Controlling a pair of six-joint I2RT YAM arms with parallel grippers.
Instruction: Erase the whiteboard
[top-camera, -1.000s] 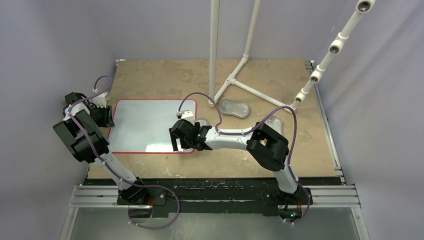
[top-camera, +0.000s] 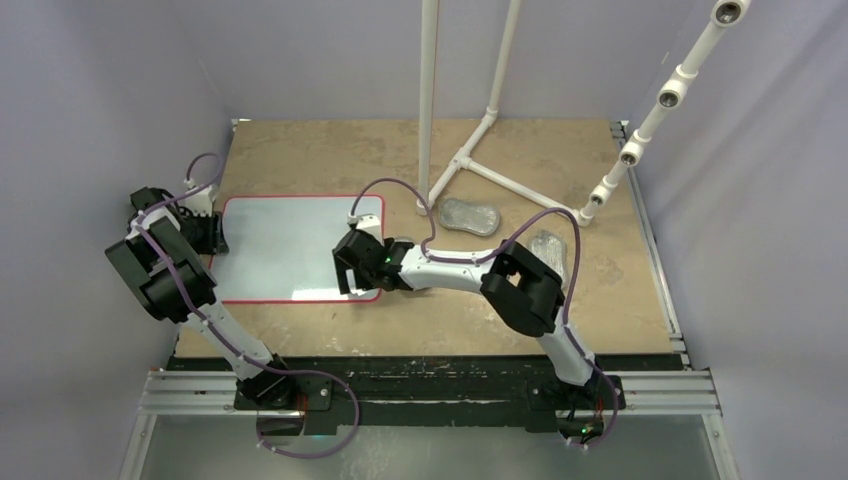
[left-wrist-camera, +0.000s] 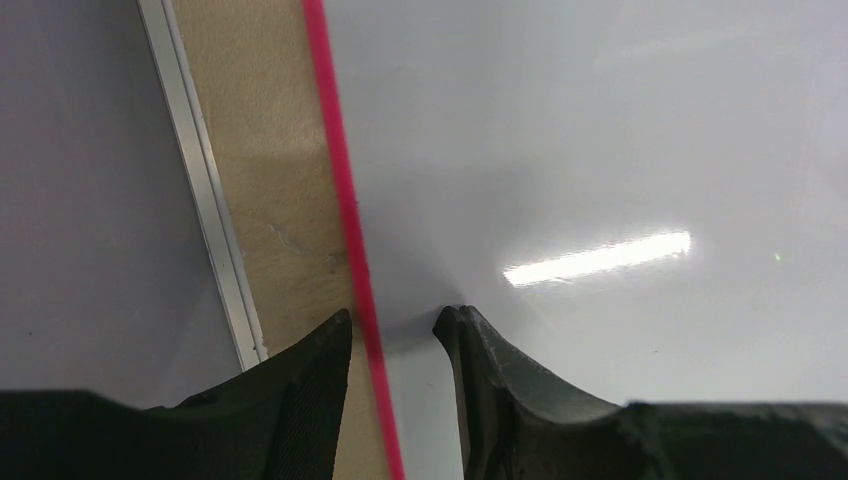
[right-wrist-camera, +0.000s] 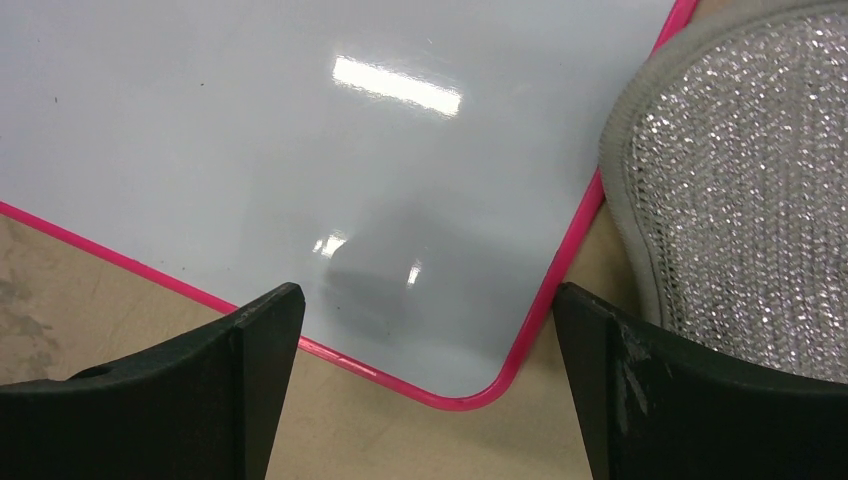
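The whiteboard (top-camera: 290, 245), red-rimmed, lies flat on the left half of the table. Its visible surface is white with only a few tiny specks and light reflections. At its left edge is my left gripper, open, one finger over the board and the other outside the red rim. My right gripper is open at the board's near right corner, nothing held between its fingers. Its right fingertip appears against the right rim; contact cannot be confirmed. A grey scrubbing pad (right-wrist-camera: 750, 190) overlaps the right rim beside that finger, mostly hidden from above by the arm.
Two more grey pads lie on the table, one behind the right arm (top-camera: 469, 216) and one further right (top-camera: 548, 252). White pipe stands (top-camera: 520, 188) occupy the back right. Open table runs behind the board and along its front.
The whiteboard has shifted slightly left and a little toward the back. My right gripper has moved left with it, staying at the corner. The left arm looks almost unmoved.
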